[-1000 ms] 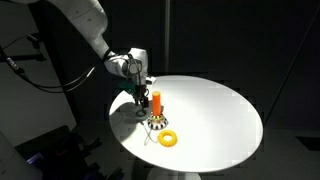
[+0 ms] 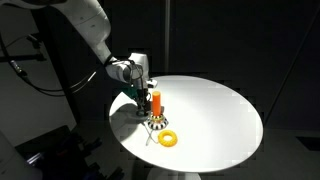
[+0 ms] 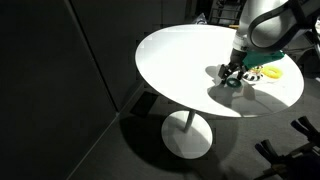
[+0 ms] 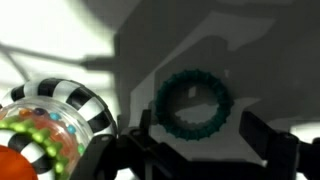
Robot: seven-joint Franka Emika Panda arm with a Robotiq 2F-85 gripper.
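Note:
A dark green ring (image 4: 216, 88) lies flat on the white table. My gripper is over it with fingers part open, and the ring appears in the gap between the two dark fingers in the wrist view. Its left edge comes close to the left fingertip; a small gap shows at the right one. Whether either finger touches it I cannot tell. From the side, the gripper (image 3: 230, 75) is low, just above the green ring (image 3: 233, 83). In the first exterior view the arm partly covers that spot.
Right beside the gripper stands a toy (image 4: 45, 125) with a black-and-white checked rim, colored beads and an orange top (image 2: 156, 102). A yellow ring (image 2: 167, 138) lies nearer the table's front edge. The table's right side (image 2: 215, 115) is bare.
My gripper has come down toward the green ring over the last second. The toy and the yellow ring have stayed in place.

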